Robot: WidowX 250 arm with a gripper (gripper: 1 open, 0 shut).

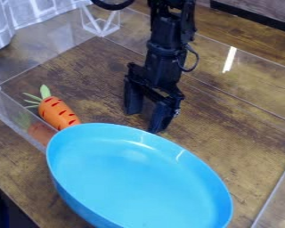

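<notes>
The black arm comes down from the top centre, its gripper [150, 109] low over the wooden table at mid-frame, fingers pointing toward the viewer. It holds nothing between its dark fingers, which are open. An orange toy carrot [57, 112] with green leaves lies at the left, apart from the gripper. A large blue oval bowl [136, 176] fills the lower middle, in front of the gripper.
Clear plastic walls border the left and lower right. A small clear plastic stand [100, 23] and white translucent material stand at the top left. The wooden table [234, 107] is bare on the right.
</notes>
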